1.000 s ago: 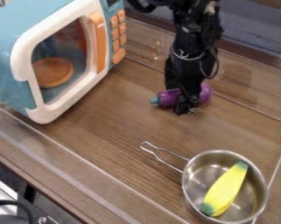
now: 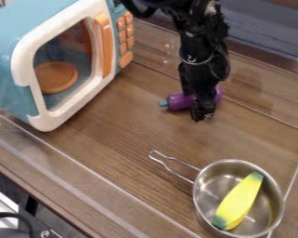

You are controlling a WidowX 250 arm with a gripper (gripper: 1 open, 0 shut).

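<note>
My black gripper point(image 2: 200, 106) hangs low over a purple toy eggplant point(image 2: 178, 101) with a teal tip, which lies on the wooden table behind and around the fingers. The fingers are dark and partly hide the eggplant; the view makes their gap hard to see. A steel pan point(image 2: 212, 188) with a wire handle stands at the front right, holding a yellow toy point(image 2: 240, 198) with a green end.
A toy microwave point(image 2: 19, 56) in blue and white, with an orange plate inside, stands at the left. The middle of the table point(image 2: 114, 153) is clear. A grey wall edge runs along the back.
Over the last second the gripper has shifted slightly, and less of the eggplant's body shows around it. The pan and microwave are unchanged.
</note>
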